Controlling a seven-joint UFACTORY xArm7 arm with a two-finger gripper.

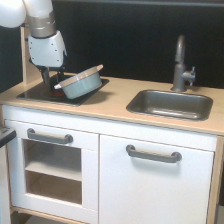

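A light blue pot (84,86) with tan handles is tilted at the stove's right side, its right side higher than its left. My gripper (52,74) points down over the dark stove top (40,91), at the pot's left side. Its fingertips are small and dark against the black wall, so whether they close on the pot's rim or handle cannot be made out. The inside of the pot is not visible.
To the right, a sink (170,104) is set into the wooden counter (120,97), with a dark faucet (180,65) behind it. Bare counter lies between the pot and sink. White cabinet doors (150,185) with grey handles are below.
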